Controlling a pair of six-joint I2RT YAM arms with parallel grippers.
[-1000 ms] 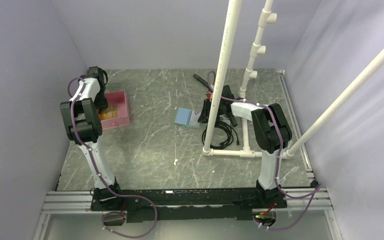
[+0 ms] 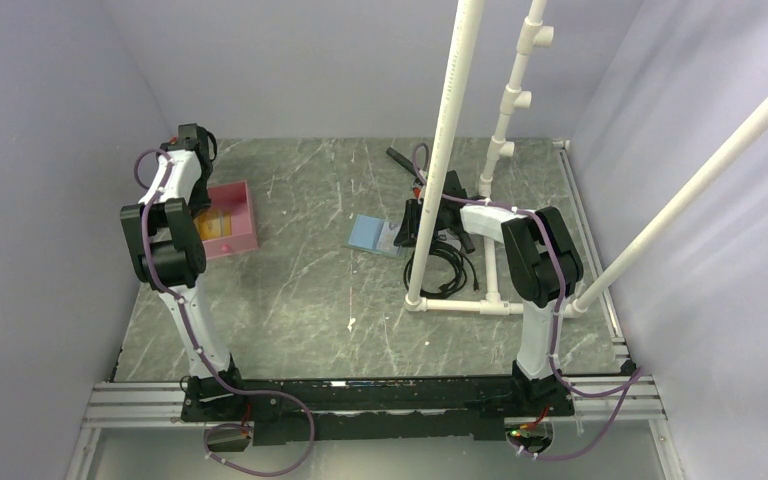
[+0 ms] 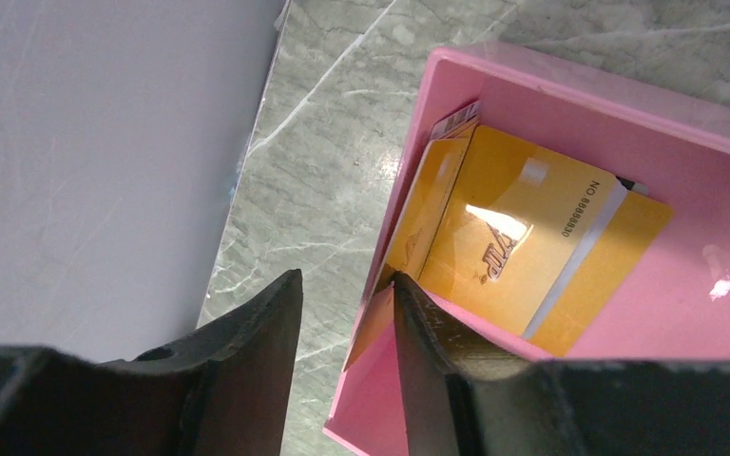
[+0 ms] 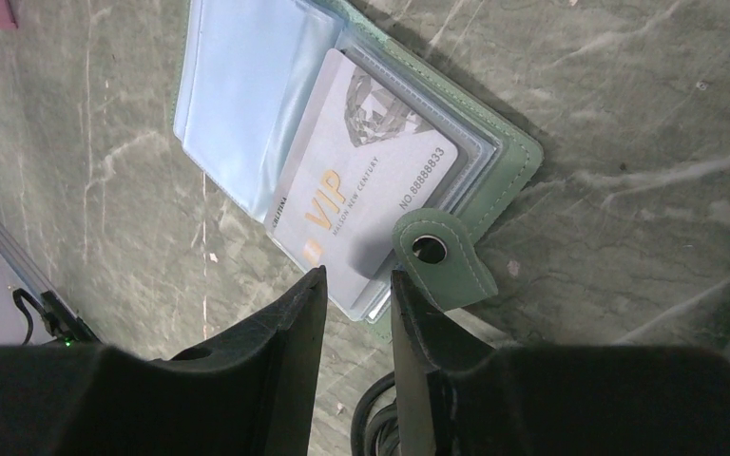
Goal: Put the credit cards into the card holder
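In the left wrist view, a pink box (image 3: 713,256) holds several yellow-gold cards. Flat on its floor lies one card (image 3: 518,223) with a silvery stripe, while another card (image 3: 428,204) leans against the side wall. My left gripper is part open over that wall, one finger (image 3: 276,323) outside the box and the other inside at the leaning card's lower end; whether they touch is unclear. The green card holder (image 4: 509,190) lies unfolded in the right wrist view, a silver VIP card (image 4: 361,180) in its clear sleeves. Part open, my right gripper hovers at its flap end, empty.
White pipes (image 2: 445,130) form a frame around the right arm. A coiled black cable (image 2: 447,270) sits close to the holder, and a dark stick (image 2: 400,160) lies behind. Bare table separates box and holder.
The left gripper has moved slightly toward the back. Along with it, the pink box has shifted a little to the left. The right arm and the holder look unchanged.
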